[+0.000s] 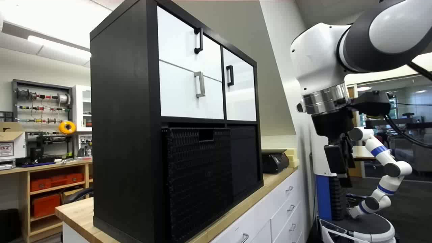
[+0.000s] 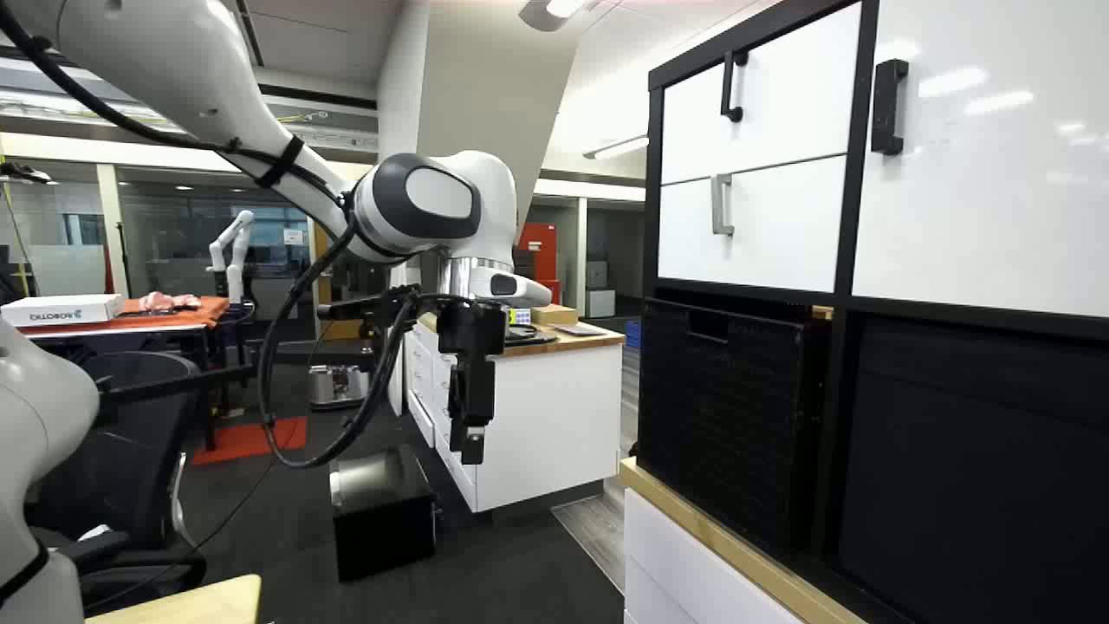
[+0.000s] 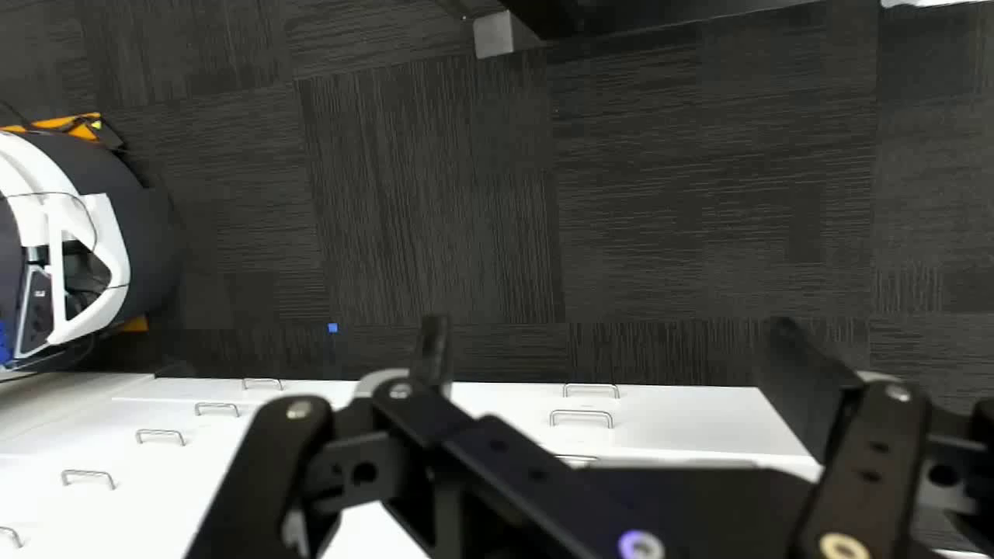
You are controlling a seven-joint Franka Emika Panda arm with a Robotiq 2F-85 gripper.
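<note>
My gripper stands open in the wrist view, its two dark fingers wide apart with only floor and white drawer fronts visible beyond the gap. In the first exterior view the gripper (image 1: pixel 343 166) points downward at the right, well clear of the black cabinet (image 1: pixel 121 133). That cabinet has white fronts with handles: a black upper handle (image 1: pixel 198 40), a silver lower handle (image 1: pixel 200 84) and another black handle (image 1: pixel 230 75). From the other side, my gripper (image 2: pixel 473 426) hangs left of the cabinet, touching nothing.
Under the cabinet runs a wooden counter (image 1: pixel 259 194) above white drawers. A dark woven basket (image 1: pixel 198 178) fills a lower compartment. Behind the gripper stands another white robot (image 1: pixel 376 158). Dark carpet (image 3: pixel 652 186) lies open below the gripper.
</note>
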